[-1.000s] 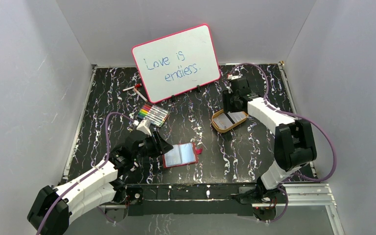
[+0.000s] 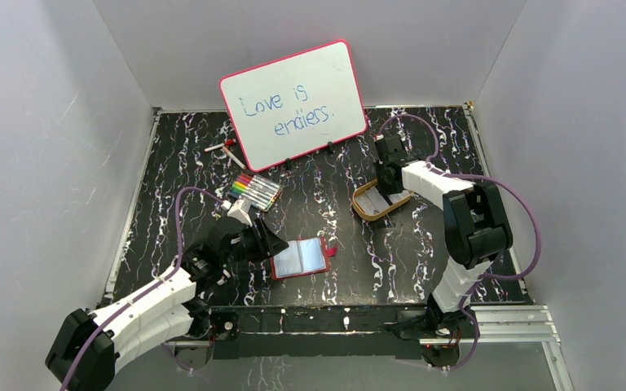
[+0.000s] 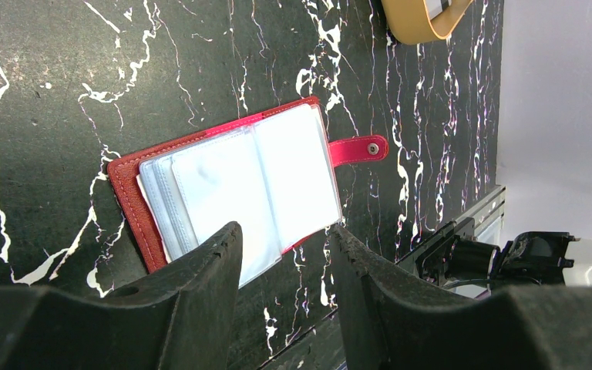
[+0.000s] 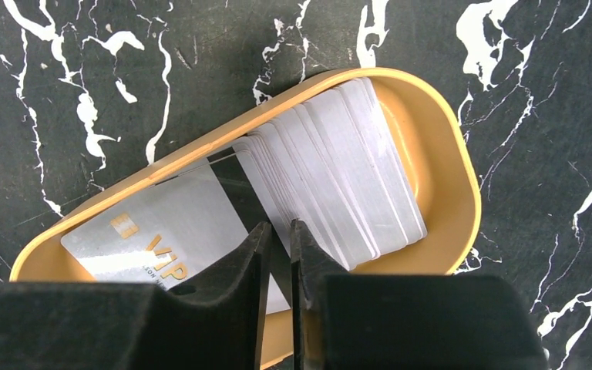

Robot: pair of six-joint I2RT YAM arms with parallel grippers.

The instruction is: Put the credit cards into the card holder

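A yellow oval container (image 4: 439, 116) holds a fanned stack of white cards (image 4: 339, 169) and a silver VIP card (image 4: 154, 239). My right gripper is down in it, fingertips nearly together at the stack's left edge; whether a card is between them is hard to tell. The red card holder (image 3: 139, 216) lies open at front centre, its clear sleeves (image 3: 223, 185) showing and its snap strap to the right. My left gripper is open just beside and above it, nothing between its fingers.
A whiteboard (image 2: 293, 98) lies at the back, with loose markers and a pack of coloured pens (image 2: 253, 191) left of centre. Grey walls bound the table at back and sides. The table between holder and container is clear.
My right gripper has come down into the yellow container since a second ago, its arm shifting slightly. My left arm shows no visible change.
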